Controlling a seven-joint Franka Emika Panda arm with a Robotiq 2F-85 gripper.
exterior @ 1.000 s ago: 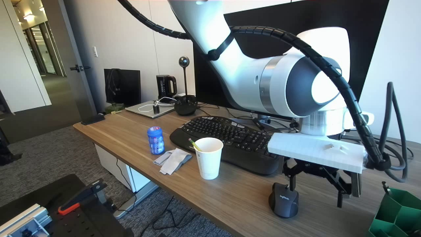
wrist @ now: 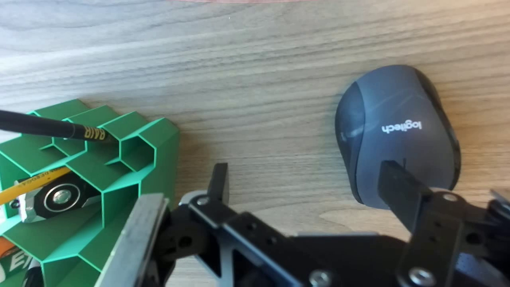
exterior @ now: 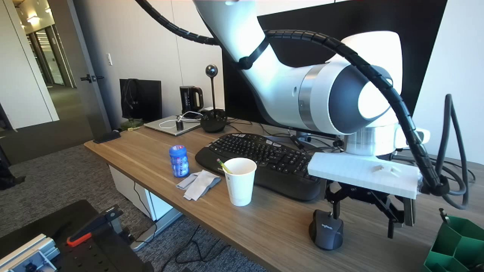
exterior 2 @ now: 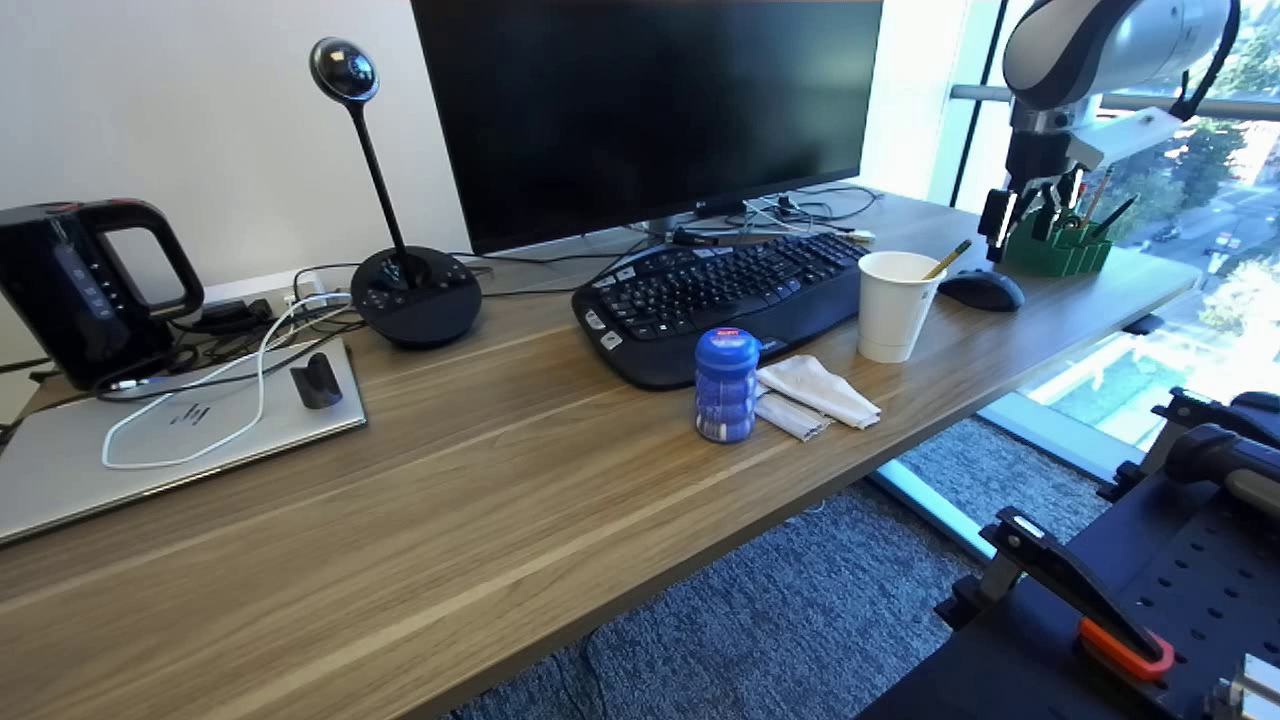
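Note:
My gripper stands open above the desk, its two fingers wide apart with bare wood and the left part of the mouse seen between them. In the wrist view one finger overlaps the lower part of the dark grey mouse (wrist: 399,129); the other finger is beside the green hexagonal organizer (wrist: 165,158). A white paper cup (exterior: 240,183) stands upright on the desk, a yellow-green pencil (exterior: 224,166) leaning out of it. Farther left are a folded grey-white cloth (exterior: 199,183) and a blue bottle (exterior: 179,161) with a blue lid.
A black keyboard (exterior 2: 732,306) lies behind the cup and bottle, with a monitor behind it. The organizer holds a black pencil (wrist: 52,126), a yellow pencil (wrist: 36,184) and other items. A laptop (exterior 2: 72,462), kettle (exterior 2: 84,294) and webcam stand (exterior 2: 414,300) occupy the far left. The front left desk is clear.

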